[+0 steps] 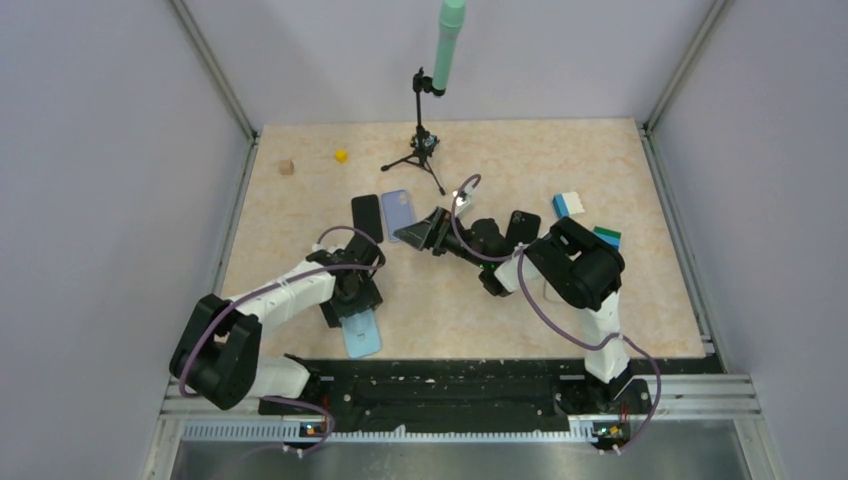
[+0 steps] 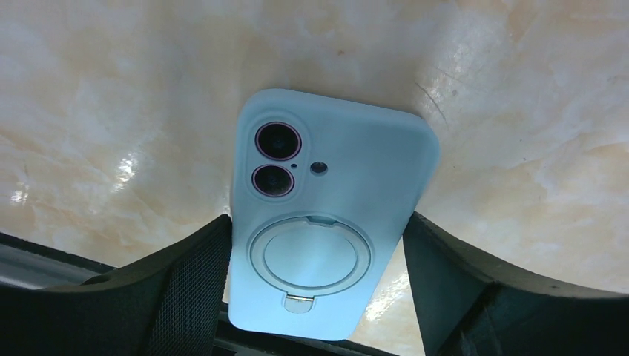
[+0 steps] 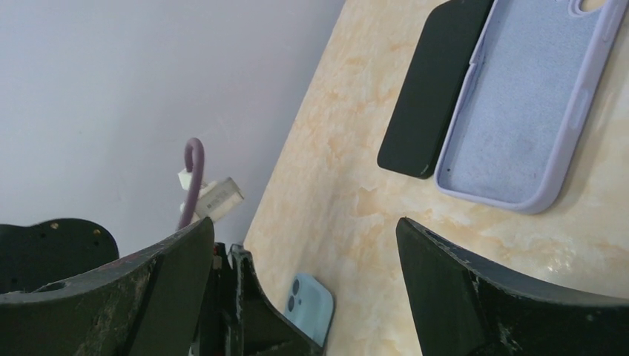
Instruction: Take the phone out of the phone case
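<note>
A light blue phone case (image 2: 348, 148) with a ring on its back lies flat, back up, near the table's front edge. Two phone camera lenses (image 2: 278, 141) show through its cutout, so a phone sits inside. My left gripper stands open over the case, one finger at each long side; whether both touch cannot be told. From above, the left gripper hides the upper part of the blue case (image 1: 361, 337). Open and empty, my right gripper hovers right of the lavender case (image 3: 530, 96), above the table.
A black phone (image 1: 367, 218) lies beside the empty lavender case (image 1: 398, 212). Another dark phone (image 1: 523, 226) is near the right arm. A tripod (image 1: 421, 145) stands at the back. Small blocks (image 1: 568, 204) lie at the right. The table's front middle is clear.
</note>
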